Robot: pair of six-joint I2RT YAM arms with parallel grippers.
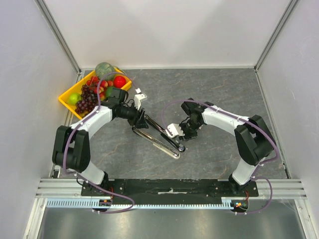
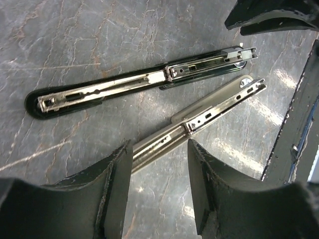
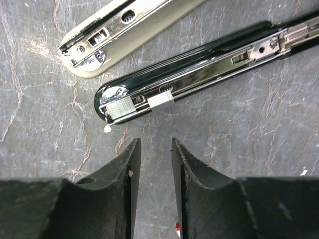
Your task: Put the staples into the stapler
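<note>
The black stapler (image 1: 172, 141) lies opened out flat on the grey table, its rail facing up. In the right wrist view one staple strip (image 3: 120, 108) sits at the rail's front end; a second strip (image 3: 161, 99) rests lengthwise on the rail behind it. My right gripper is part open beside that end, its fingers (image 3: 134, 162) apart and empty. The beige stapler (image 2: 202, 122), also opened out, lies beside the black one. My left gripper is open above the table, with part of the beige stapler visible below, between its fingers.
At the back left stands a yellow basket (image 1: 66, 103) of fruit. A small red-and-white item lies on the table under the right arm, and the area in front of the staplers is bare. In the left wrist view, the right arm's dark fingers (image 2: 279, 24) reach in near the black stapler's end.
</note>
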